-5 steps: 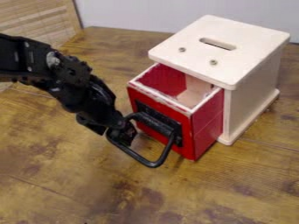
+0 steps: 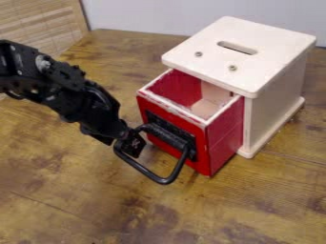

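Observation:
A pale wooden box (image 2: 268, 86) stands at the upper right, with a red drawer (image 2: 211, 143) pulled out toward the front left, its pale inside visible. A black looped handle (image 2: 173, 176) is on the drawer's black front plate. My black gripper (image 2: 121, 133) is low beside the handle, left of the drawer. Its fingertips are partly hidden behind the handle, and their spacing is hard to make out.
The wooden table (image 2: 76, 200) is bare in front and to the right. A light panel stands at the back left edge.
My arm has shifted slightly left over the last second. The drawer and box look unmoved.

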